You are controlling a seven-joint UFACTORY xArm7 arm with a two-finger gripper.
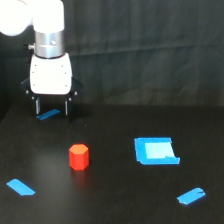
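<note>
My gripper [53, 106] hangs at the far left of the dark table, its two dark fingers pointing down and spread apart. It is open, and nothing shows between the fingers. Some way in front of it and slightly to its right, a red block [79, 157] with a hexagonal outline stands on the table, clear of the gripper. To the right lies a white square [159, 151] bordered with blue tape [140, 150]; nothing rests on it.
Blue tape strips mark the table: one strip [48, 114] below the gripper, another strip [20, 187] at the front left, a third strip [191, 196] at the front right. Dark curtain [140, 50] hangs behind. Bare table separates the block from the square.
</note>
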